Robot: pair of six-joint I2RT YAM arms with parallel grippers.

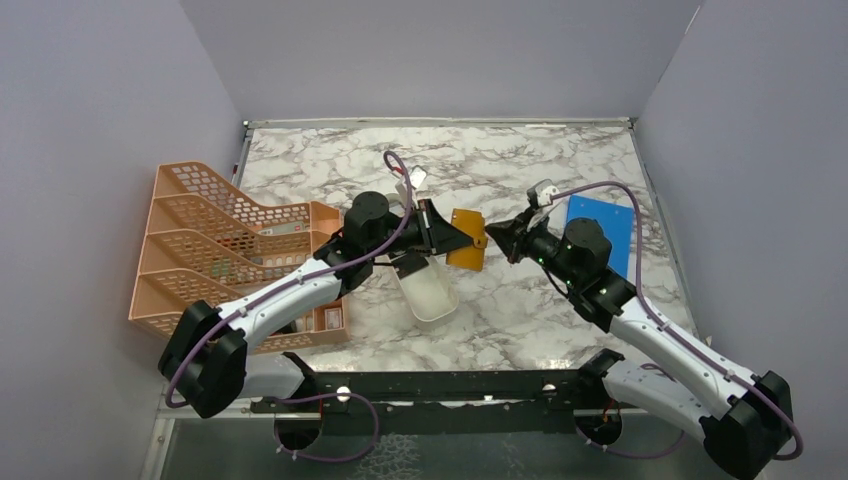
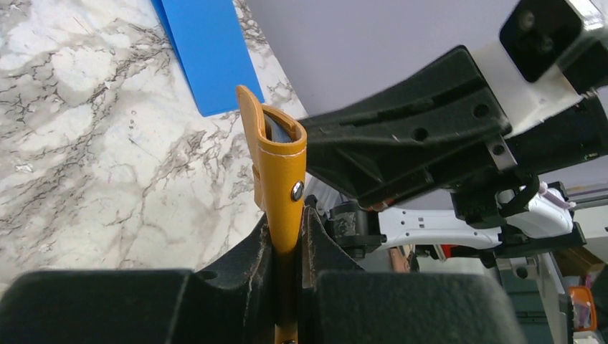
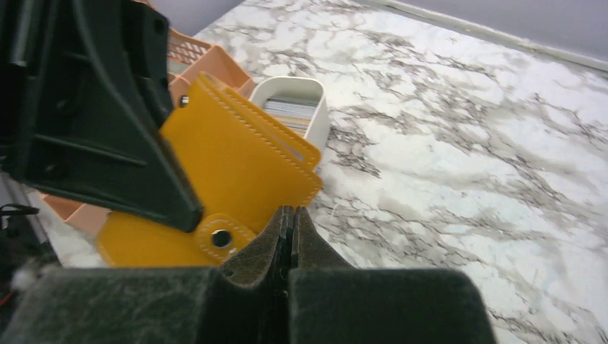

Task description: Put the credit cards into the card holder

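Observation:
An orange-yellow card holder (image 1: 466, 239) is held up over the middle of the table, with my left gripper (image 1: 468, 242) shut on it. From the left wrist view, the holder (image 2: 281, 168) stands edge-on with its round snap facing the camera; something dark shows inside its upper opening. In the right wrist view the holder's broad face (image 3: 244, 165) and snap tab lie left of my right gripper. That right gripper is shut with nothing visible between its fingers, just right of the holder. Credit cards cannot be made out clearly.
Below the left gripper stands a white bin (image 1: 430, 295) with a dark item at its rim. An orange tiered rack (image 1: 180, 215) with several items fills the left side. A blue folder (image 1: 605, 235) lies at right. The back of the table is clear.

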